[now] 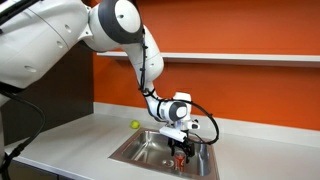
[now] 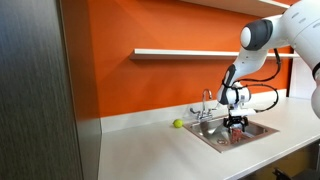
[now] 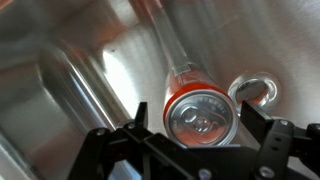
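A red can with a silver top [image 3: 200,118] stands upright in the steel sink, seen from above in the wrist view. My gripper is open, one dark finger on either side of the can's top, with room left between the fingers and the can. In exterior view 1 the can [image 1: 180,161] shows as a small red shape under the gripper [image 1: 179,152]. Exterior view 2 has the gripper [image 2: 235,125] low over the sink [image 2: 208,130], the can partly hidden there.
The sink's drain [image 3: 257,90] lies beside the can. A faucet [image 2: 207,100] rises at the sink's back edge. A yellow-green ball-like thing [image 1: 135,124] sits on the counter left of the sink. Much of the white counter [image 2: 140,150] is clear. A shelf [image 1: 220,59] runs along the wall above.
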